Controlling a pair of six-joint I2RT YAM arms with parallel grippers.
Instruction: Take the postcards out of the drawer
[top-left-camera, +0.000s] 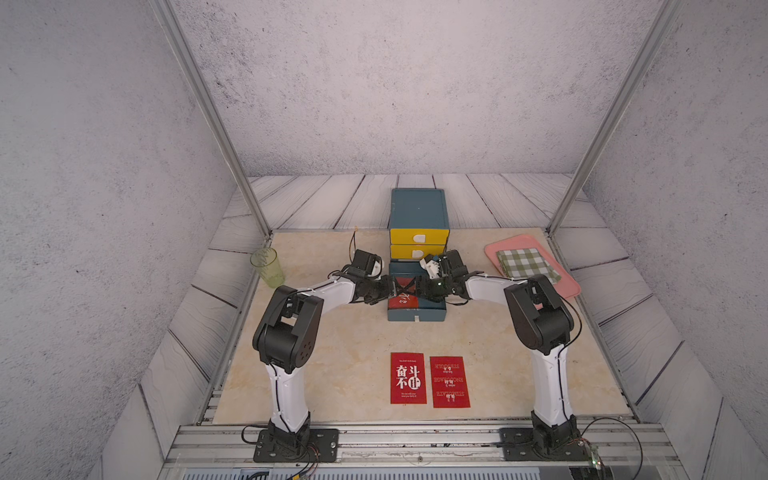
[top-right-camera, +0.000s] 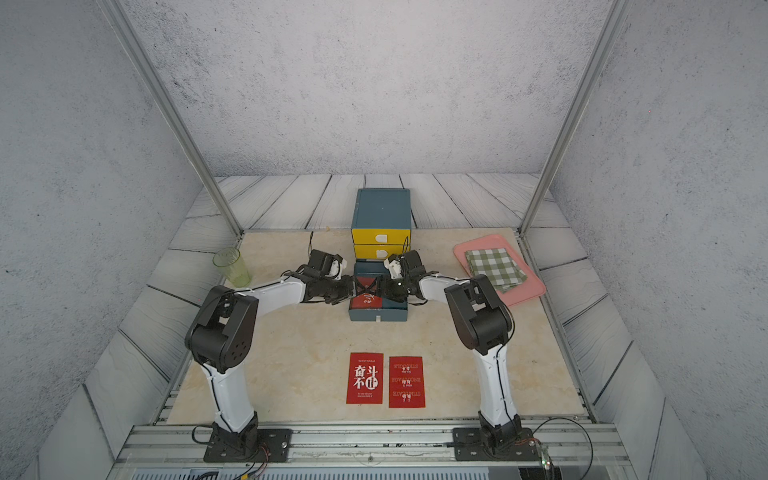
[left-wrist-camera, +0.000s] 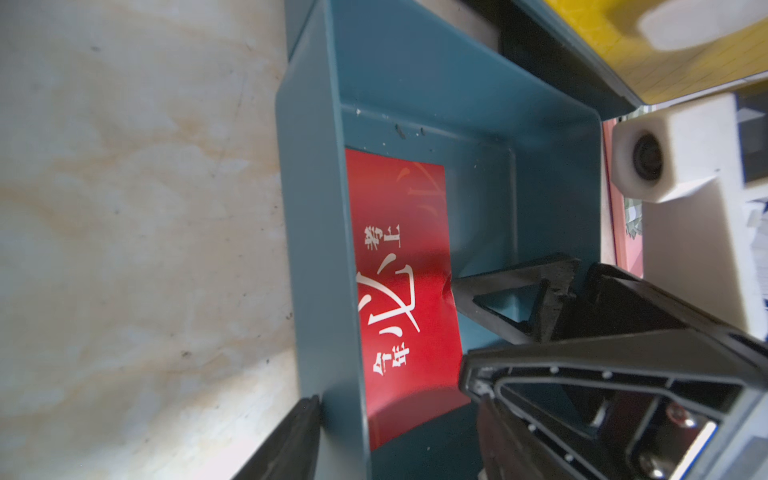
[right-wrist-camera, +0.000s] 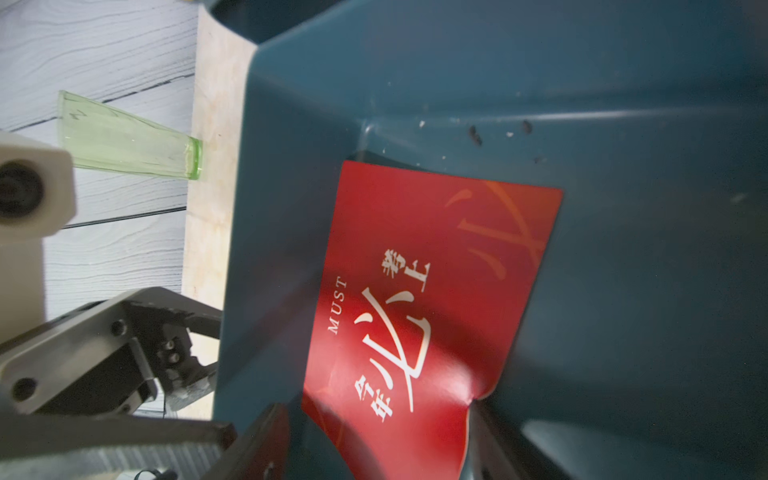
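A red postcard (left-wrist-camera: 404, 200) (right-wrist-camera: 432, 224) lies in the pulled-out blue drawer (top-left-camera: 416, 315) (top-right-camera: 378, 314), along its left side, bent at its right edge. Two more red postcards (top-left-camera: 408, 377) (top-left-camera: 450, 381) lie side by side on the table in front. My left gripper (top-left-camera: 384, 288) (top-right-camera: 345, 288) stands open at the drawer's left wall, with its fingertips low in the left wrist view. My right gripper (top-left-camera: 424, 288) (top-right-camera: 384, 288) is open over the drawer, one fingertip at the postcard's bent edge. The two grippers are close together; whether they touch is unclear.
The drawer unit (top-left-camera: 418, 209) stands behind the drawer. A green glass (top-left-camera: 267, 267) is at the left, a pink tray (top-left-camera: 564, 284) with a checked cloth at the right. The table between the drawer and the front postcards is clear.
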